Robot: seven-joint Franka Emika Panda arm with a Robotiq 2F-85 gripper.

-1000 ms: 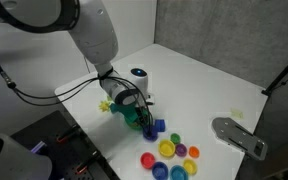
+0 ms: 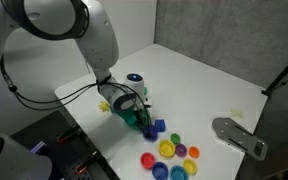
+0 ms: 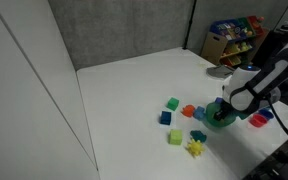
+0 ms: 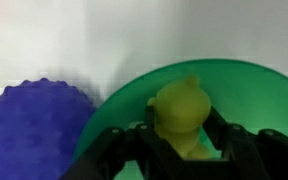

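Note:
A yellow rounded toy [image 4: 181,104] sits over the green bowl [image 4: 252,90] in the wrist view. My gripper has its dark fingers apart, one on each side of the toy's lower part. Whether they press on it cannot be told. From the first exterior view, the gripper's white body hangs over the green bowl [image 2: 127,117] and hides most of its inside. The second exterior view also shows the arm above the green bowl [image 3: 213,115].
A purple-blue bumpy ball [image 4: 36,130] lies close beside the bowl. Toward the near side are a red cup [image 2: 148,160], a yellow cup [image 2: 167,149] and several other small coloured things. A grey metal tray [image 2: 240,137] lies to the right; the far table is clear.
Over the last second my gripper has come down slightly and shifted a little left at the bowl. The cups and other things on the table have not moved.

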